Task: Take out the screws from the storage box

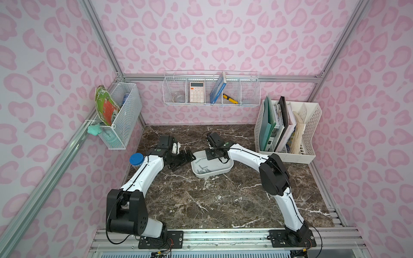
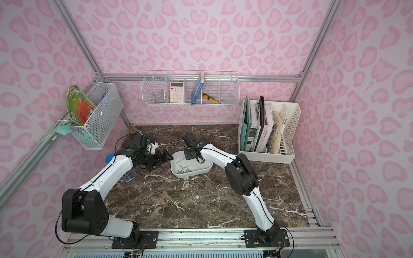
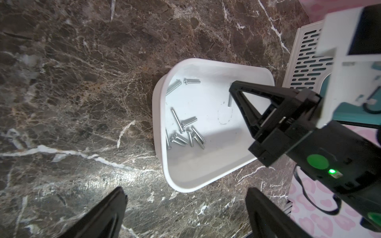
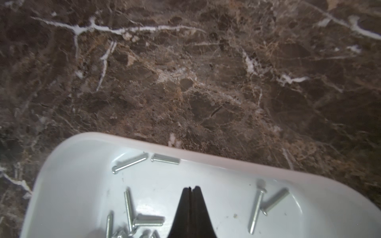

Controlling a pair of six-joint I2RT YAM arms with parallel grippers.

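Note:
A white storage box (image 3: 186, 174) stands on the marble table, with several silver screws in it. Most of them are bunched at the box's left side, where one long screw (image 3: 176, 119) leans toward the pile. In the right wrist view my right gripper is over the box, its fingertips together and nothing between them. Off to the right of the fingers lies a long screw (image 4: 257, 211) with a shorter screw (image 4: 275, 201) against it. My left gripper, left of the box, has its fingers wide apart and only bare table between them.
A blue-lidded container (image 1: 136, 159) stands behind the left arm. To the back right is a white file rack (image 1: 312, 129) with books and folders. A wire basket (image 1: 253, 92) hangs on the back wall. The table in front of the box is clear.

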